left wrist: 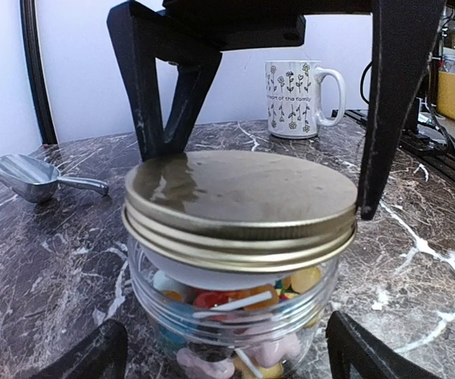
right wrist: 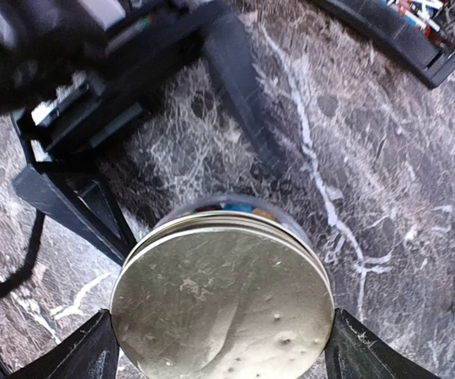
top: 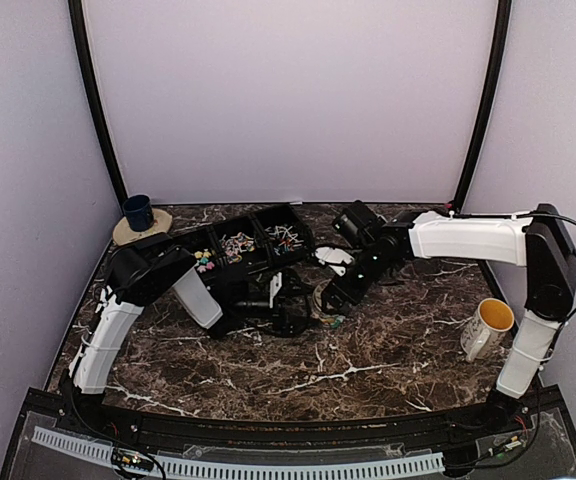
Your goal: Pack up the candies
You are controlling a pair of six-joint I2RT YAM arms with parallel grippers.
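A clear glass jar [left wrist: 235, 316] stands upright with colourful candies and white sticks inside. Its gold lid [right wrist: 223, 300] rests on top; how tightly it sits I cannot tell. In the left wrist view, the fingers of my left gripper stand open, with gaps between them and the glass. From above, my right gripper straddles the lid, its fingers [left wrist: 377, 134] spread at either side of it. Seen from the top, the jar [top: 320, 300] is partly hidden between both grippers. Behind lies the black compartment tray [top: 298, 222] holding more candies.
A metal scoop [left wrist: 42, 178] lies beyond the jar. The flowered white mug [top: 476, 335] stands at the right, and a dark blue cup [top: 138, 212] sits on a round coaster [top: 123, 232] at back left. The front of the table is bare.
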